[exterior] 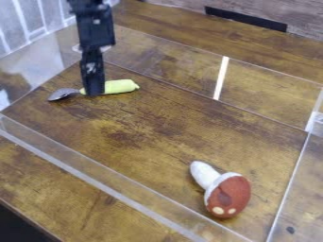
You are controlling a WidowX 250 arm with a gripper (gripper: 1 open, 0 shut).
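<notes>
My black gripper [91, 83] reaches down at the upper left, open, over a small utensil with a pale yellow handle [119, 87] and a grey metal head [62, 95]. Its tips are at the left part of the yellow handle; whether they touch it I cannot tell. A toy mushroom [224, 194] with a red, spotted cap and white stem lies on its side at the lower right.
The wooden surface [164, 142] is enclosed by clear low walls [297, 180]. The middle of the area is clear. A thin white strip [221, 77] stands at the back wall.
</notes>
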